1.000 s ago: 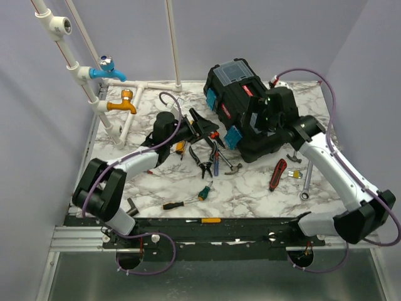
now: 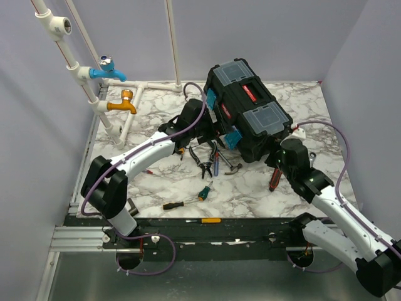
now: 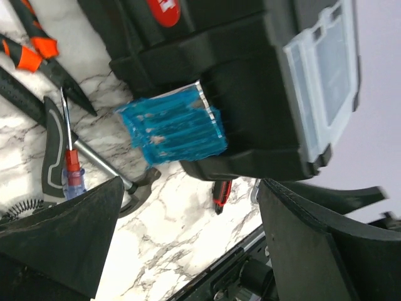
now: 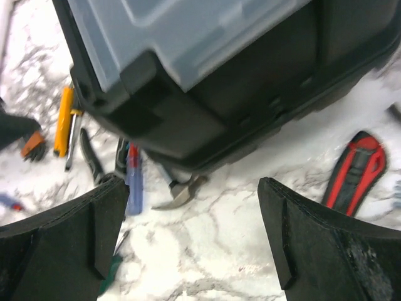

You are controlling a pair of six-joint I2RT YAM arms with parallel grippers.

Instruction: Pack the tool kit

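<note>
The black toolbox [image 2: 247,103], lid down with clear organizer tops, sits at the back middle of the table. Two blue latches stick out from its left side: the front one [image 2: 232,138] and the rear one [image 2: 211,98]. My left gripper [image 2: 215,129] is beside that side, fingers part open. In the left wrist view, the front latch [image 3: 175,125] appears just beyond the gap between my fingers, with nothing held. At the box's front right corner [image 4: 188,113] is my right gripper [image 2: 274,157], open and empty.
Pliers [image 2: 203,164], a hammer [image 2: 234,168], a clear-handled screwdriver [image 2: 216,164] and other screwdrivers [image 2: 205,192] lie left and in front of the box. A red utility knife [image 2: 275,180] lies near the right gripper. White pipes with taps [image 2: 125,102] stand at left.
My left gripper has moved right, up to the toolbox's left side. The right gripper has come from over the lid toward the front right corner, its arm covering tools there. The box has not moved.
</note>
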